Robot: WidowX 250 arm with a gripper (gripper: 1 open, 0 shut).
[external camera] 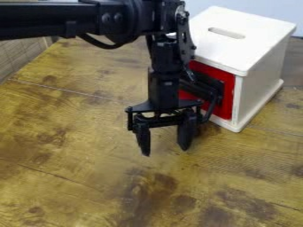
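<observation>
My black gripper [165,136] hangs low over the wooden table in the middle of the view, its two fingers pointing down and apart, open, with nothing between them. Behind it stands a white box [258,89] with a slotted lid and a red front panel [225,104]. The gripper's body and arm hide part of that red front.
The wooden table [83,168] is bare to the left and in front of the gripper. The box takes up the back right. A lighter surface shows at the upper left edge.
</observation>
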